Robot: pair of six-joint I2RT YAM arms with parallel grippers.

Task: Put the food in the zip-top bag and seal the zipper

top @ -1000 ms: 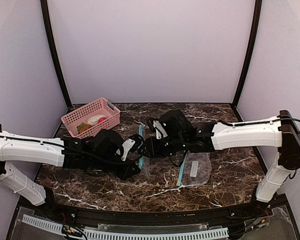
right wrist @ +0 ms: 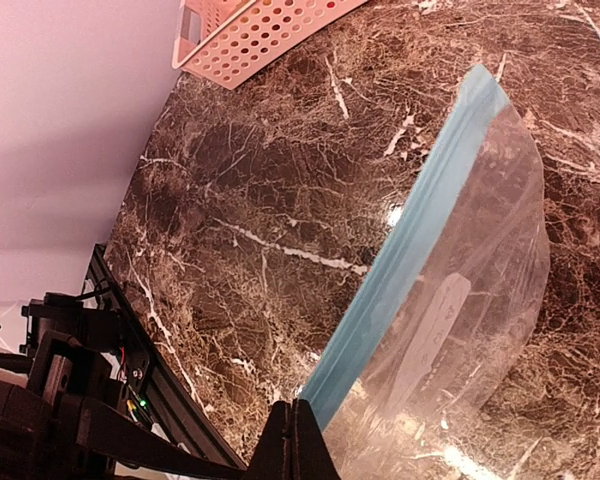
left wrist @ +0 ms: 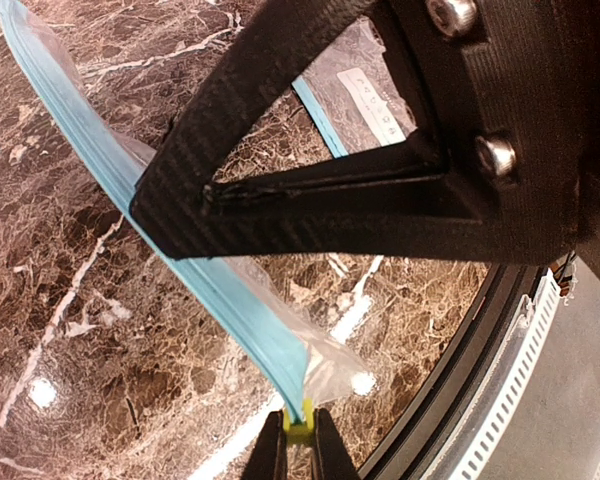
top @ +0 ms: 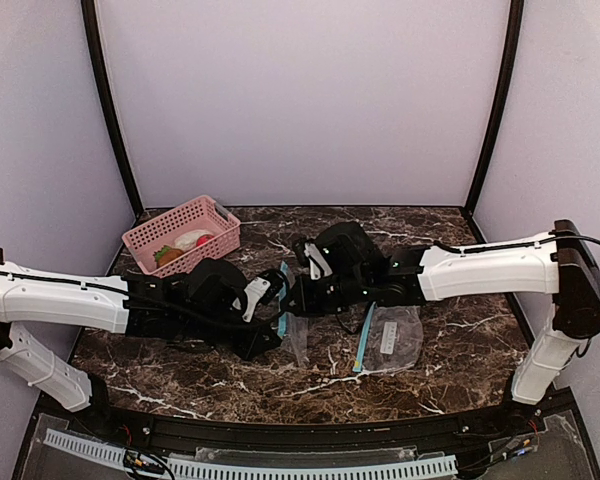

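A clear zip bag with a blue zipper strip [right wrist: 400,260] runs between my grippers in the middle of the table. My left gripper is shut on one end of the zipper strip, its black fingers holding the yellow slider in the left wrist view. My right gripper is shut at the strip in the right wrist view, with nothing visible between its fingers; its black body crosses over the strip in the left wrist view. Food items [top: 195,240] lie in the pink basket [top: 143,242] at back left.
A second flat zip bag [top: 395,340] lies right of my grippers. The front and back of the marble table [top: 180,380] have bare room. Walls border the table at the back and sides.
The right gripper has shifted very slightly, and the bag's clear film below the grippers shows a little more. The left arm has not visibly moved.
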